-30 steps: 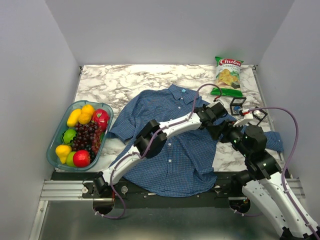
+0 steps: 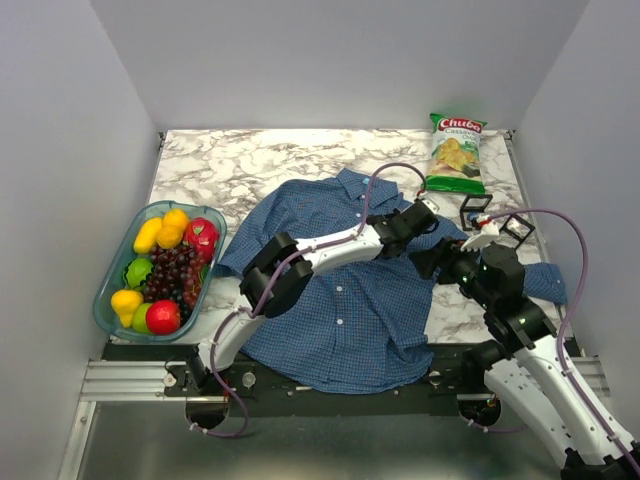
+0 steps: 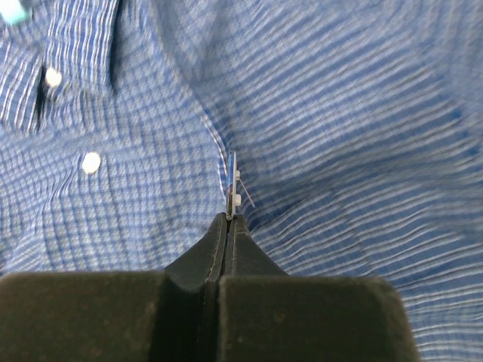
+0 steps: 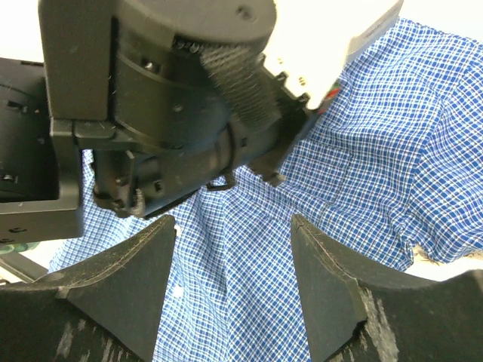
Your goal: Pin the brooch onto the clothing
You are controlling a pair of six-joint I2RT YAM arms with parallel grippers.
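The blue checked shirt (image 2: 330, 340) lies spread across the marble table, collar toward the back. In the left wrist view my left gripper is shut, with a small thin metallic piece with white bits at its tips, against the fabric near a fold; whether it is held is unclear. The shirt's white buttons show to the left. My right gripper is part open beside the left one on the shirt's right side, with nothing seen between its fingers. The left arm's housing fills the top of the right wrist view.
A basket of fruit (image 2: 107, 300) stands at the left. A chip bag (image 2: 455, 155) lies at the back right, with two small dark frames (image 2: 515, 230) below it. The back left of the marble table (image 2: 220, 155) is clear.
My left arm has moved slightly left from over the shirt's right side. The right arm has shifted a little, with its cable moving left.
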